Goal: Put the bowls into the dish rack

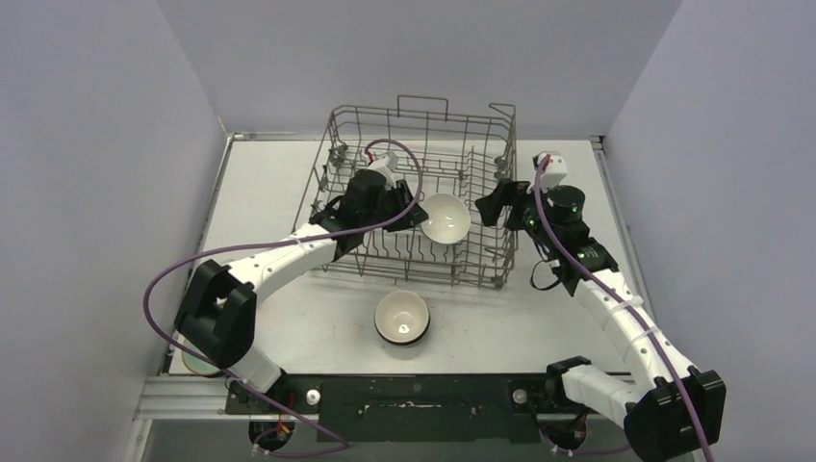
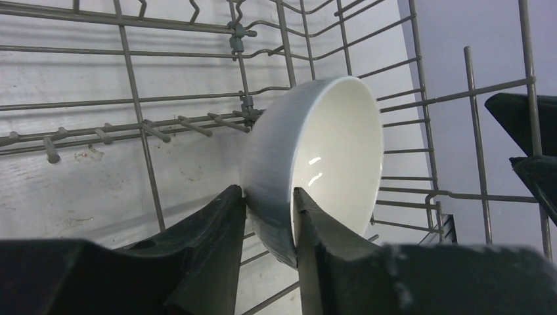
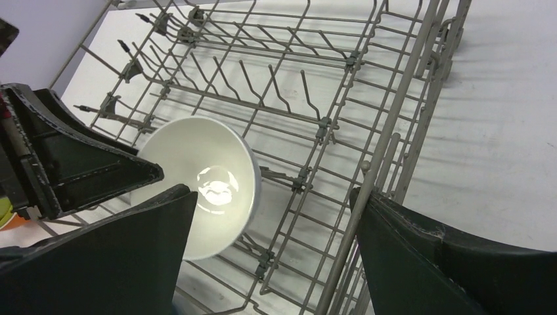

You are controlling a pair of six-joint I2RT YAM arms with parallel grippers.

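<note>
A white bowl (image 1: 445, 218) sits tilted in the wire dish rack (image 1: 454, 283). My left gripper (image 1: 414, 218) is at its left rim; in the left wrist view its fingertips (image 2: 223, 207) are either side of the bowl's wall, whether pressing on it I cannot tell. My right gripper (image 1: 493, 200) is open around the rack's right side rail (image 3: 368, 184), touching or apart unclear. In front of the rack stands a white bowl (image 1: 400, 314) nested on a darker one.
A green bowl (image 1: 197, 361) lies at the front left, partly hidden by the left arm. The counter (image 1: 500, 337) is clear at the front right. Walls close in both sides.
</note>
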